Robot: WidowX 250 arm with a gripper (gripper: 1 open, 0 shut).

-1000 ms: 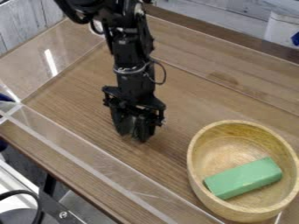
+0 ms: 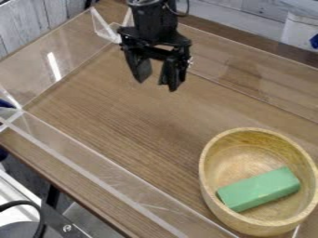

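Note:
My black gripper (image 2: pixel 154 65) is at the top centre of the camera view, over the wooden table (image 2: pixel 112 112); its fingers point down and stand apart, with nothing clearly held between them. At the lower right, a green block (image 2: pixel 258 188) lies in a round cream bowl (image 2: pixel 214 158).
Dark cables (image 2: pixel 37 216) are at the lower left edge. The middle and left of the table are clear.
My gripper has moved up and away, from the middle of the table toward its far side. The bowl and green block have not moved.

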